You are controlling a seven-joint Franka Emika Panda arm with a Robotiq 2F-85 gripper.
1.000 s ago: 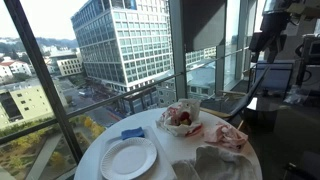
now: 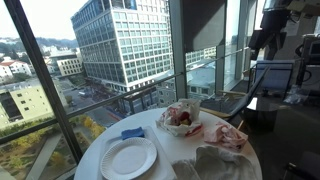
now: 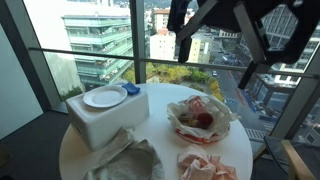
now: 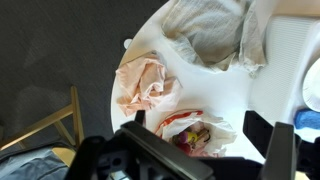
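High above the round white table (image 2: 110, 138), my gripper (image 3: 212, 66) stands open, with a wide gap and nothing between its fingers. A paper-lined basket (image 3: 188, 132) holds red and other coloured items, perhaps fruit; in the wrist view its lining (image 4: 222, 128) is partly behind the gripper. A crumpled pink cloth (image 4: 146, 85) lies beside it. The grey cloth (image 4: 215, 30) is spread near the table's edge. On a white box (image 3: 98, 122) rest a white plate (image 3: 105, 96) and a small blue cloth (image 3: 131, 88).
Tall windows (image 2: 100, 100) stand close behind the table. A wooden chair (image 4: 50, 122) is near the table's edge, over dark floor (image 4: 70, 45). Bare tabletop (image 3: 150, 125) shows between the box and the basket.
The arm at the upper right of exterior view 1 has shifted slightly. Nothing on the table has visibly moved.
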